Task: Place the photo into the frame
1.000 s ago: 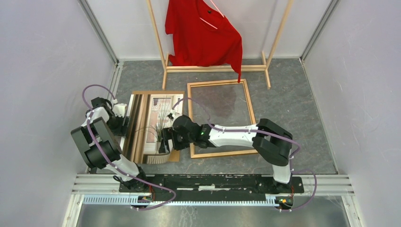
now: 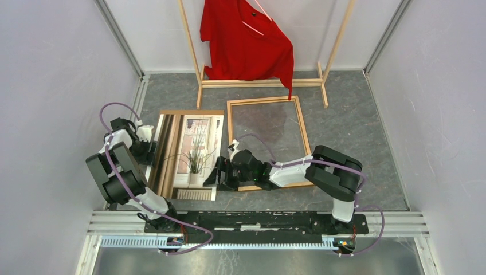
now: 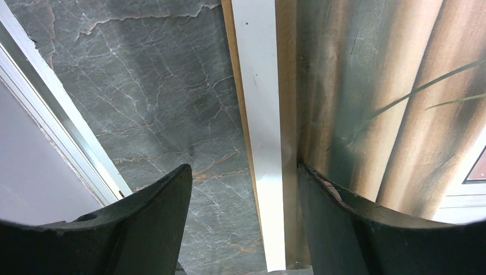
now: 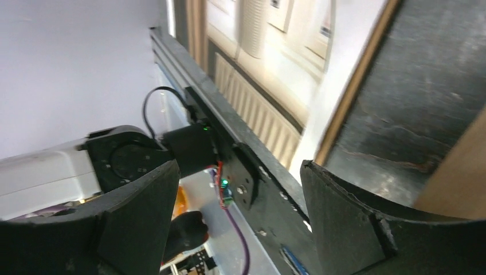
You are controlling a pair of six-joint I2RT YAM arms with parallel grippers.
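The photo (image 2: 208, 129), showing a plant, curtains and a window with a white border, lies flat on a brown backing board (image 2: 192, 112) at the left of the floor. My left gripper is open over the photo's left edge; its fingers straddle the white border (image 3: 261, 114), with a gap on each side. Over the photo's lower right corner, my right gripper stands open, nothing held between its fingers. In the right wrist view one fingertip is beside the white border (image 4: 344, 86). The wooden frame (image 2: 302, 126) lies to the right, partly hidden behind the right arm.
A red shirt (image 2: 246, 46) hangs from a wooden rack (image 2: 261, 83) at the back, its hem reaching the frame's top edge. Bare grey floor (image 2: 352, 132) extends right of the frame. Side walls and the front rail bound the area.
My right gripper has moved right and slightly toward the front. The photo's lower right corner, curled back before, now lies spread over the brown board. The left arm looks still.
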